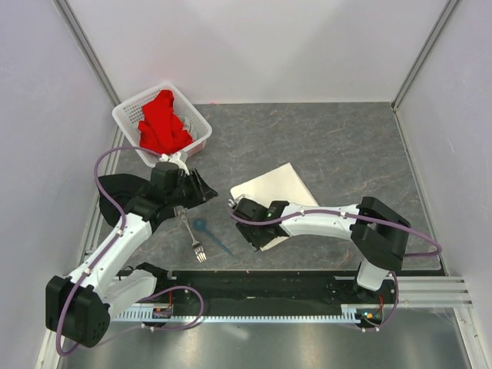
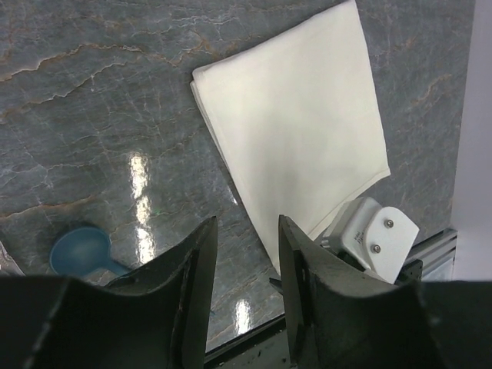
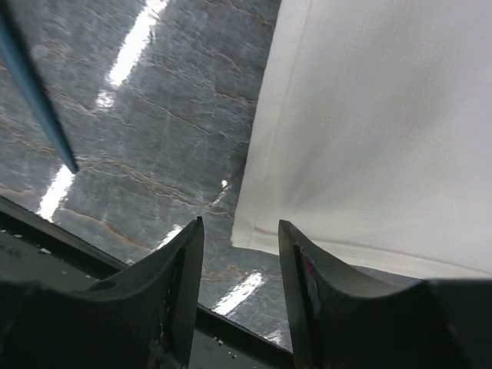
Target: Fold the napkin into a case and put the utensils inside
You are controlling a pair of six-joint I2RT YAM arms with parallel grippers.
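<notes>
A white napkin [image 2: 300, 123] lies flat, partly hidden under my right arm in the top view. My right gripper stands open over its near left corner. My left gripper is open in the air left of the napkin, nothing between its fingers. Left of the napkin lie a blue spoon [image 1: 200, 226] and a fork [image 1: 196, 242], with only the spoon's handle [image 3: 34, 96] showing in the right wrist view.
A white basket [image 1: 200, 127] with red cloth [image 1: 160, 123] stands at the back left. A black cloth [image 1: 111, 192] lies at the left. The back right is clear; the table's front edge is close.
</notes>
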